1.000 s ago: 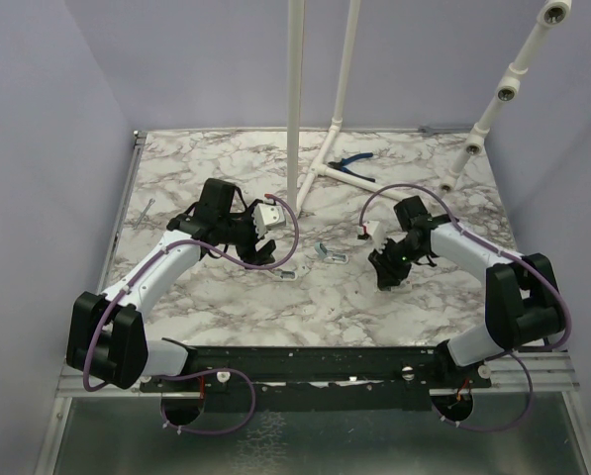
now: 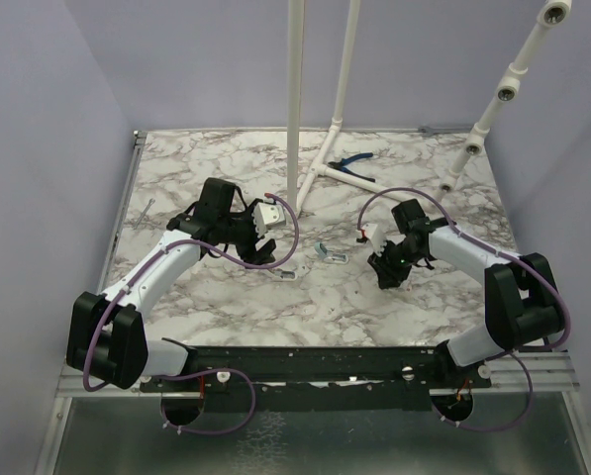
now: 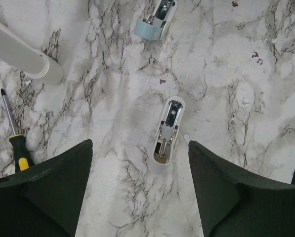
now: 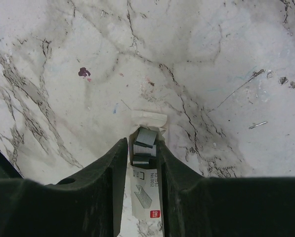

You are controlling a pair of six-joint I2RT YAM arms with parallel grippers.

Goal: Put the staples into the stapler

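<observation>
My right gripper is part open over a small torn-open staple packet [image 4: 146, 192]. Dark blocks of staples [image 4: 146, 137] show in the packet's opening, between the fingertips, with a slim gap at the left finger. Whether the right finger touches them I cannot tell. In the left wrist view a white stapler [image 3: 167, 131] lies on the marble with its metal channel exposed. Beyond it is a second stapler with a pale blue end [image 3: 149, 30]. My left gripper stands wide open behind the white stapler, holding nothing.
A screwdriver [image 3: 20, 148] lies left of a white pipe [image 3: 47, 69] in the left wrist view. Blue-handled pliers [image 2: 349, 165] rest at the back by the pipe frame. One loose staple [image 4: 258, 125] lies right of the packet. The front middle of the table is clear.
My right gripper has shifted slightly down and to the left in the top view, covering more of the packet. The left arm and both staplers have stayed put.
</observation>
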